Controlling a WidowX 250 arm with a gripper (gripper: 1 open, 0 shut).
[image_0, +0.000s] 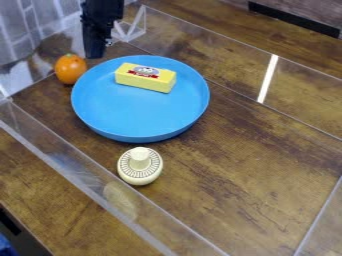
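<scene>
My dark gripper (94, 48) hangs at the top left, above and behind an orange round fruit (71, 69); its fingers are small and dark, and it looks shut with nothing visible between them. The fruit rests just left of a blue plate (140, 118). On the plate's back half lies a yellow box with a label (154, 82). A cream round object with a knob (140, 166) sits in front of the plate.
The wooden table (261, 160) is clear to the right. A transparent strip runs diagonally along the left and lower part, and clear plastic lines the back left.
</scene>
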